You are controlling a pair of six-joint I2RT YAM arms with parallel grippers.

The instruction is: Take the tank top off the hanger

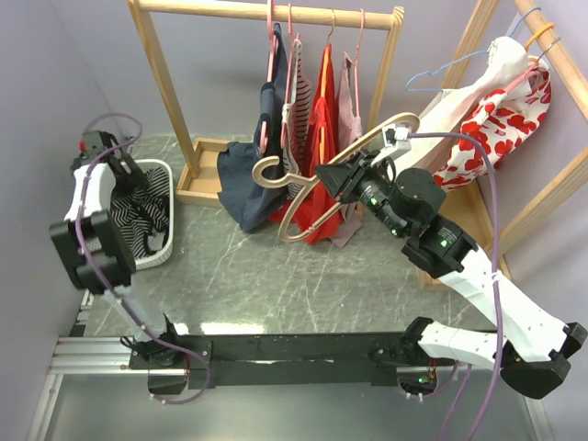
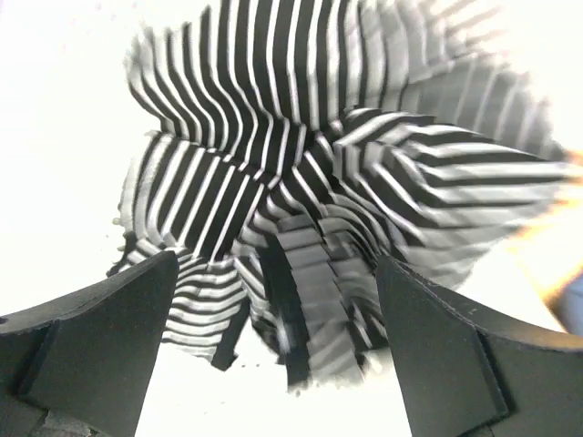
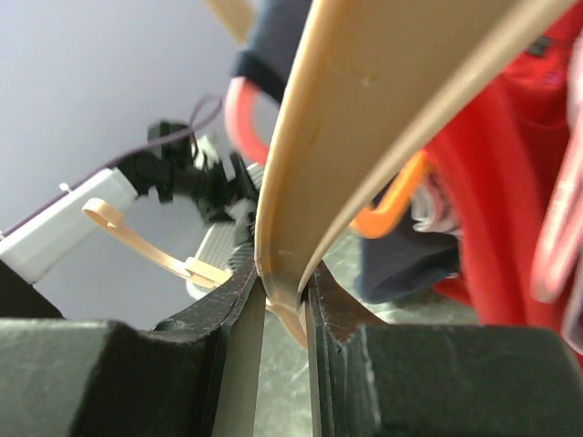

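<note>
The black-and-white striped tank top (image 2: pixel 273 173) lies crumpled in the white basket (image 1: pixel 163 248) at the left. Over it, my left gripper stands open, with the cloth below and between its spread fingers but not pinched. In the top view the left arm covers part of the garment. My right gripper is shut on the beige hanger (image 1: pixel 303 188), which is bare and held up in front of the rack. The hanger's hook points left in the top view.
A wooden rack (image 1: pixel 266 11) carries several garments, among them dark blue overalls (image 1: pixel 243 188) and a red garment (image 1: pixel 322 129), close behind the hanger. A second rack at right holds a heart-patterned garment (image 1: pixel 505 119). The grey floor (image 1: pixel 248 285) in front is clear.
</note>
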